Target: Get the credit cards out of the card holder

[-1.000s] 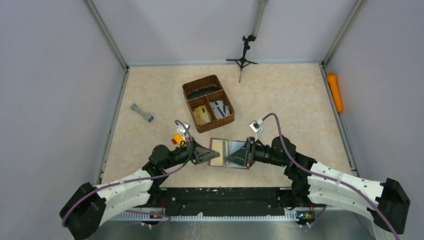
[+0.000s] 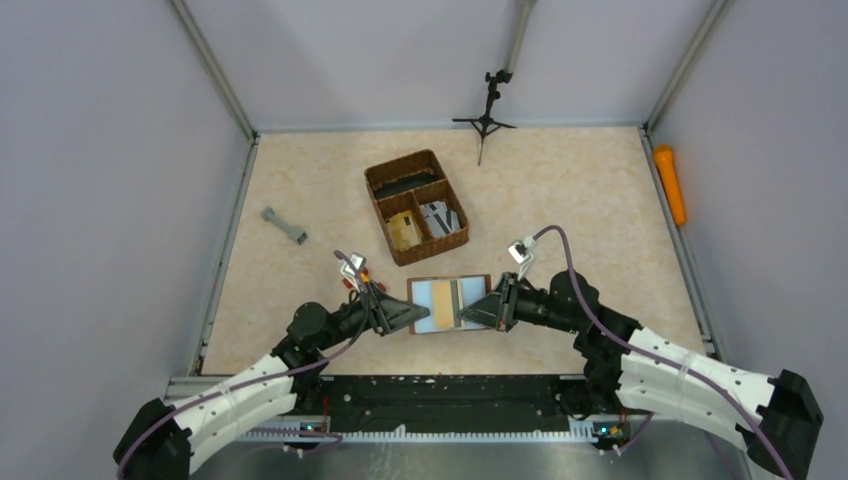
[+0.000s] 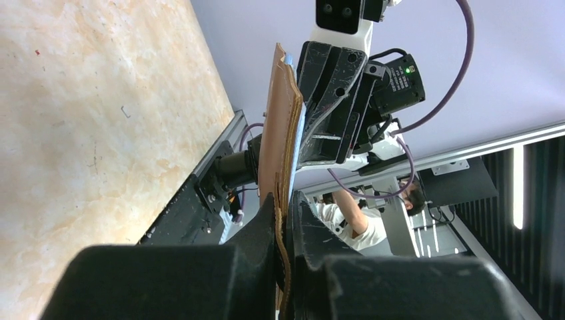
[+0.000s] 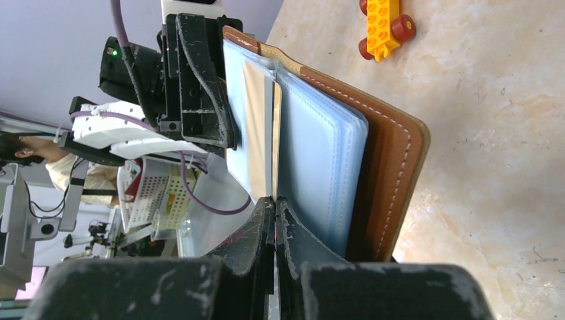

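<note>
The brown leather card holder (image 2: 485,283) is spread open between my grippers above the table, its pale blue sleeves (image 4: 313,147) showing. A tan card with a grey stripe (image 4: 257,127) sits in a sleeve on the left side of the holder. My left gripper is shut on the holder's edge, its brown cover (image 3: 274,127) standing up from the fingers. My right gripper is shut on the near edge of the tan card, its fingertips together at the card's corner. How far the card reaches inside the sleeve is hidden.
Behind the holder stands a divided wicker basket (image 2: 458,240) with tan and grey cards in its compartments. A yellow toy with red wheels (image 4: 382,27) lies on the table near the left arm. A grey tool (image 2: 283,224) is farther left. An orange object lies at the right edge of the table.
</note>
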